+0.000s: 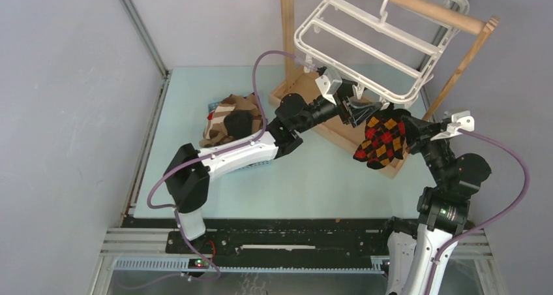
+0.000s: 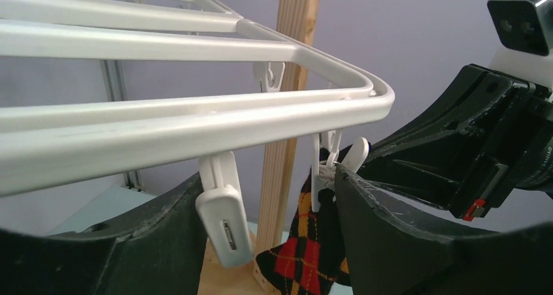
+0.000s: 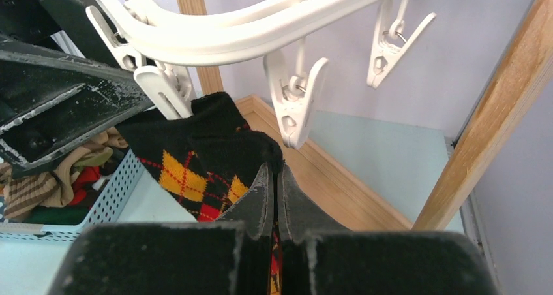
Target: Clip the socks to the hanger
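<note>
A dark argyle sock (image 1: pixel 381 138) hangs below the front corner of the white clip hanger (image 1: pixel 365 47), held in my right gripper (image 1: pixel 407 125), whose closed fingertips pinch it in the right wrist view. Its upper part reaches up beside a white clip (image 3: pixel 166 93); whether the clip grips it is unclear. My left gripper (image 1: pixel 362 106) is part open at the hanger's front edge, its fingers either side of a clip (image 2: pixel 223 217) in the left wrist view. Two more clips (image 3: pixel 293 99) hang to the right in the right wrist view.
A blue basket (image 3: pixel 117 197) of socks sits at the left. A wooden tray (image 3: pixel 345 190) lies under the hanger, and wooden posts (image 3: pixel 482 132) support the hanger. The front middle of the table is clear.
</note>
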